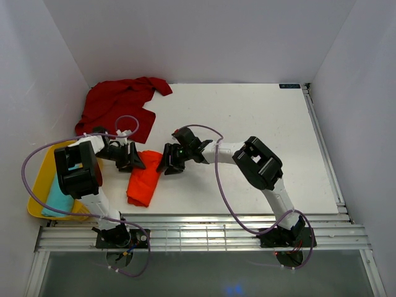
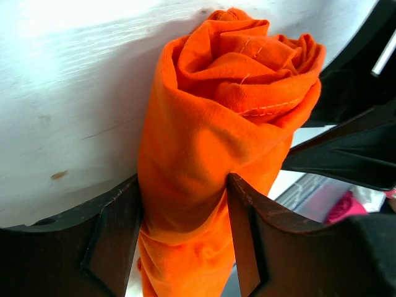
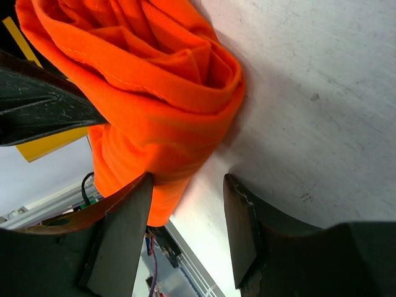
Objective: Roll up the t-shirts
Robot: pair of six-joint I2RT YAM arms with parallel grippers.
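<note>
An orange T-shirt (image 1: 143,179) lies folded into a long bundle on the white table near its front left. My left gripper stands open over the bundle, its fingertips on either side of the orange cloth in the left wrist view. My right gripper is part open at the bundle's other side; one fingertip touches the cloth, the other is over bare table. In the top view both grippers flank the upper end of the bundle.
A dark red cloth (image 1: 111,102) lies at the back left. A yellow bin (image 1: 43,179) with light blue cloth inside stands at the left edge, under my left arm. The table's middle and right (image 1: 272,117) are clear.
</note>
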